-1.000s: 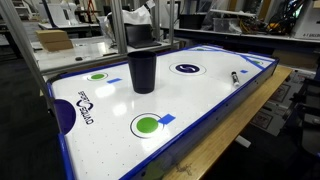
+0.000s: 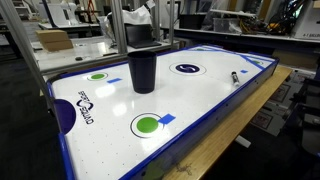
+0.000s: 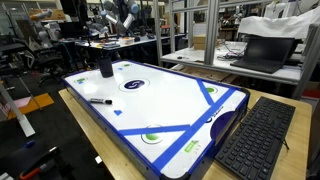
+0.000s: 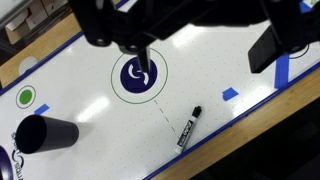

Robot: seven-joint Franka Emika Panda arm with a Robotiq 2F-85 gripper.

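A black cup (image 2: pixel 142 73) stands upright on the white game table (image 2: pixel 190 100), toward its left half in exterior view 1. In the wrist view the same cup (image 4: pixel 50 134) shows at the lower left, seen from above. A marker with a black cap and a pale barrel (image 4: pixel 188 130) lies on the table near its blue edge; exterior view 2 shows the marker (image 3: pixel 100 101) too. My gripper is open above the table, its dark fingers wide apart with nothing between them. Both cup and marker are apart from it. Neither exterior view clearly shows the gripper.
A black keyboard (image 3: pixel 257 138) lies beside the table's end, with an open laptop (image 3: pixel 265 53) behind. Blue tape strips (image 3: pixel 178 150) mark the white surface. A wooden ledge (image 2: pixel 225 130) runs along the table's side. Much of the white surface is clear.
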